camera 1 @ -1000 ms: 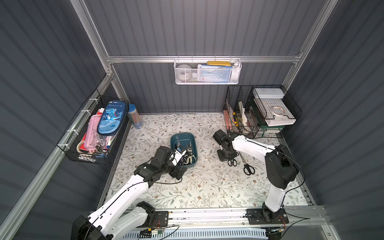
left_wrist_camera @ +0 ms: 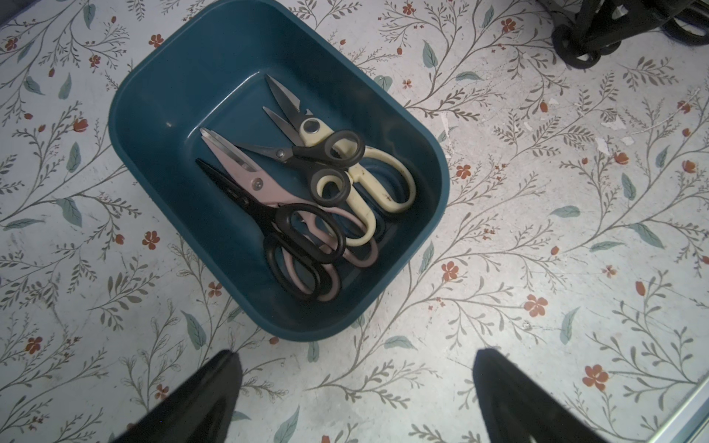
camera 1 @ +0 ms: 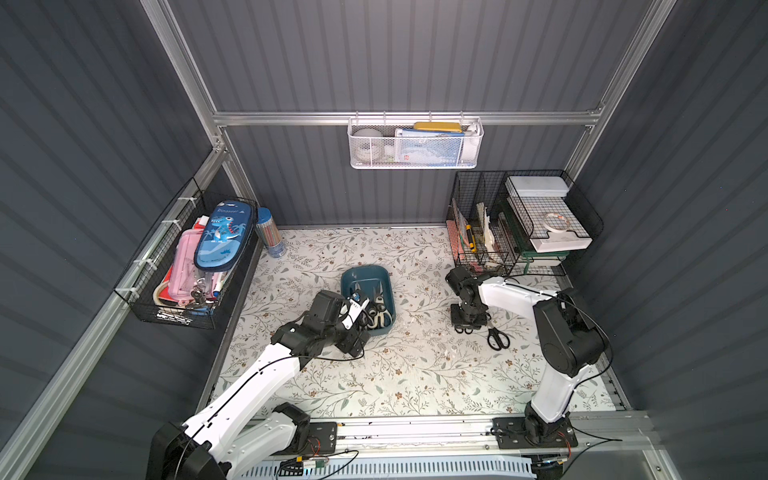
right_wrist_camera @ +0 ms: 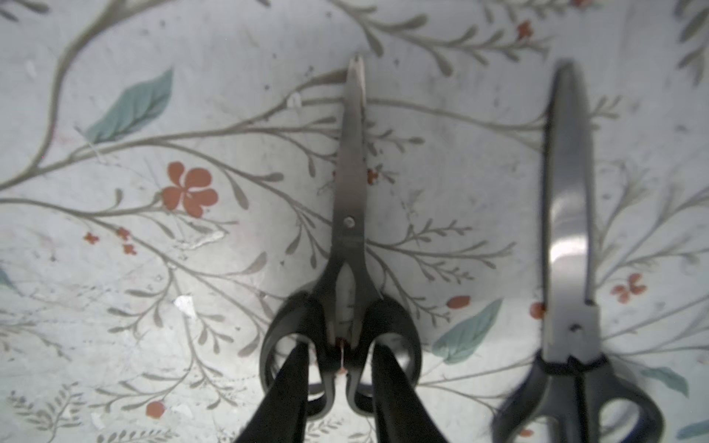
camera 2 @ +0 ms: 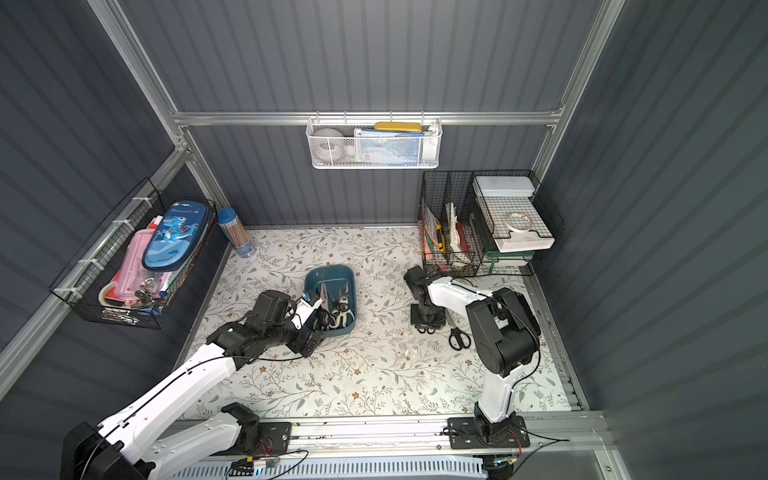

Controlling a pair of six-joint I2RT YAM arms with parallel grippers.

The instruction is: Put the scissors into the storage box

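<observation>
A teal storage box (left_wrist_camera: 147, 170) holds several scissors in the left wrist view. My left gripper is open just in front of the box, nothing between its fingers. My right gripper is part open, low over the handles of black-handled scissors (right_wrist_camera: 349, 192) lying flat on the table, its fingertips at the two finger loops; I cannot tell whether it touches them. Larger black-handled scissors (right_wrist_camera: 568, 221) lie to their right, blades parallel.
Black wire baskets with files (camera 1: 496, 240) stand at the back right, another basket (camera 1: 172, 264) hangs at the left, and a white mesh basket (camera 1: 414, 152) at the back wall. A bottle-like container (camera 1: 272, 240) is at the back left. The front middle of the table is clear.
My right gripper moved rightward and down over the smaller scissors. The left arm has barely moved.
</observation>
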